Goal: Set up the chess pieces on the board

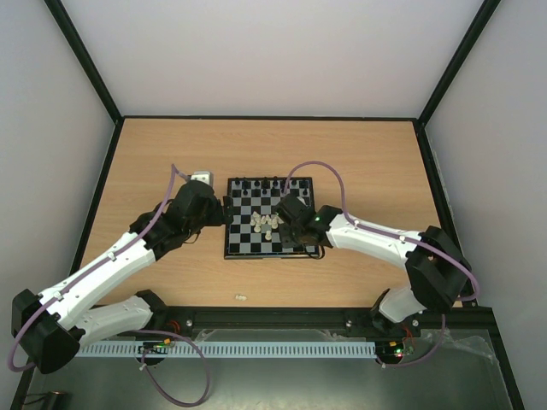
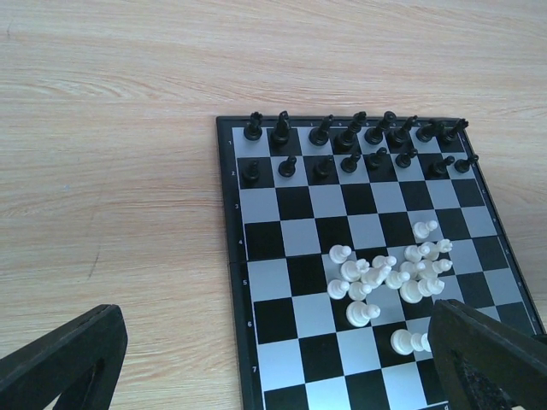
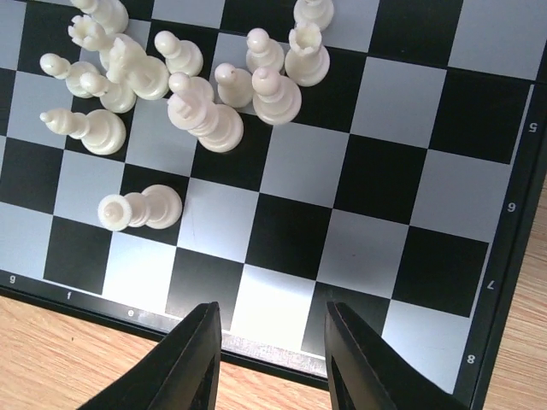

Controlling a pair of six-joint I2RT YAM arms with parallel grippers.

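Note:
Black pieces (image 2: 349, 139) stand in two rows along the far edge of the chessboard (image 2: 299, 390). White pieces (image 2: 363, 273) are clustered mid-board, and one white piece (image 3: 162, 206) stands apart nearer the front edge. One small pale piece (image 1: 240, 297) lies on the bare table in front of the board. Over the board's right half, my right gripper has its fingers (image 3: 195, 350) spread with nothing between them. At the board's left edge, my left gripper is wide open and empty; its right finger covers part of the board.
The two rows nearest the front edge are mostly bare in the right wrist view. Open table lies around the board. A dark beam (image 1: 273, 318) runs along the table's front edge, near the loose piece.

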